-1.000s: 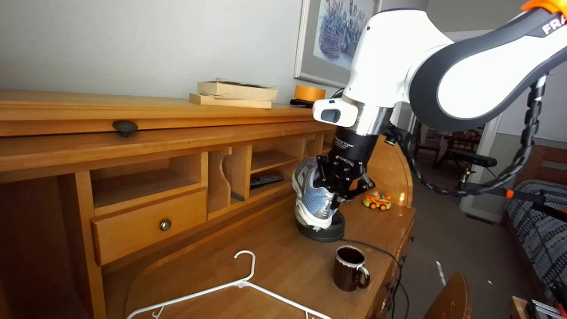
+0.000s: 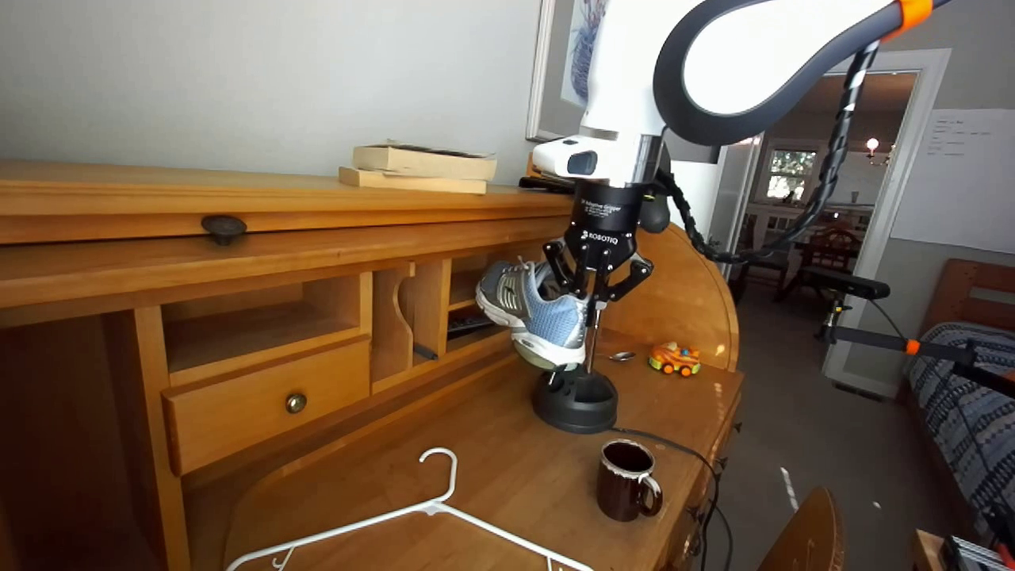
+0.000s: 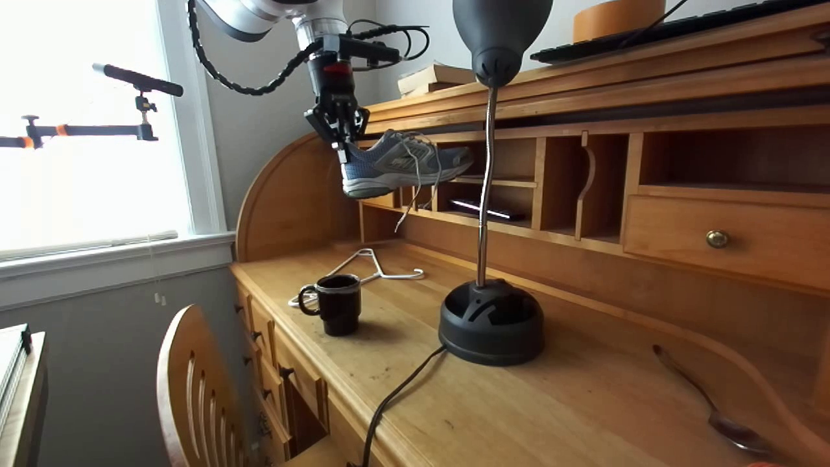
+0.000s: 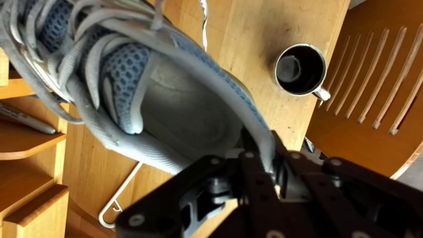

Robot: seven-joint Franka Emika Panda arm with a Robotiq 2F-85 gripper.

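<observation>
A blue and grey running shoe (image 2: 554, 314) hangs in the air above the desk, heel toward my gripper (image 2: 591, 293) and toe toward the cubbyholes. Its laces dangle loose in the second exterior view, where the whole side of the shoe (image 3: 401, 166) shows. My gripper (image 3: 342, 152) is shut on the heel collar. In the wrist view the fabric rim of the shoe (image 4: 222, 85) runs between the fingers, and the open shoe mouth faces the camera. The inner finger reaches down inside the heel and is partly hidden.
A black desk lamp (image 3: 491, 327) stands on the desk, its cable crossing the front edge. A dark mug (image 2: 626, 480), white hanger (image 2: 433, 506), toy car (image 2: 675, 358) and spoon (image 3: 720, 416) lie around it. Books (image 2: 419, 166) rest on top. Bare wood lies between mug and cubbyholes.
The shoe and gripper have risen and shifted a little left in the first exterior view. The shoe has swung from steeply tilted to nearer level, and the arm stands more upright.
</observation>
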